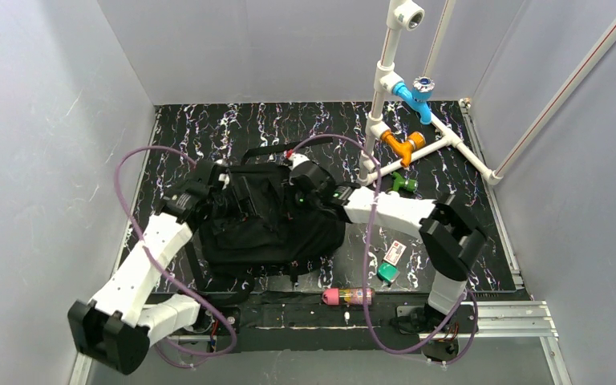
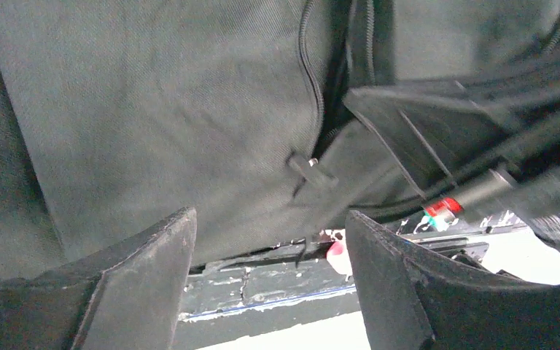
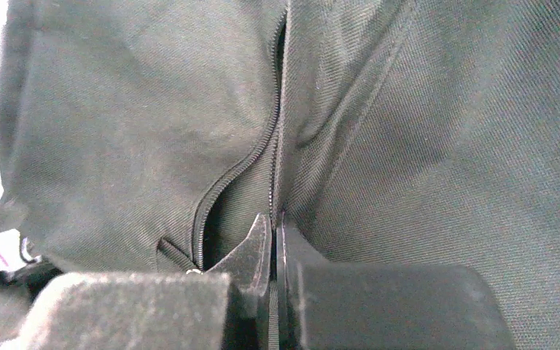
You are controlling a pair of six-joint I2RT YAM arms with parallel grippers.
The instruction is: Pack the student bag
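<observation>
A black bag (image 1: 313, 241) lies on the dark marbled table, its front hanging towards the near edge. My left gripper is over the bag's left part, its fingers part open with no cloth between them. In the right wrist view, the fingertips of my right gripper are closed together on the edge of the bag's zipped opening. A second zipper edge (image 3: 222, 182) curves away to the left of them, leaving a narrow gap. How much cloth is pinched is hidden by the fingers. The bag's inside cannot be seen.
A pink bottle (image 1: 345, 297) lies at the front edge. Right of the bag are a teal box (image 1: 387, 273) and a small white-and-red box (image 1: 395, 253). A white pipe frame (image 1: 375, 104) with coloured valves stands at the back right.
</observation>
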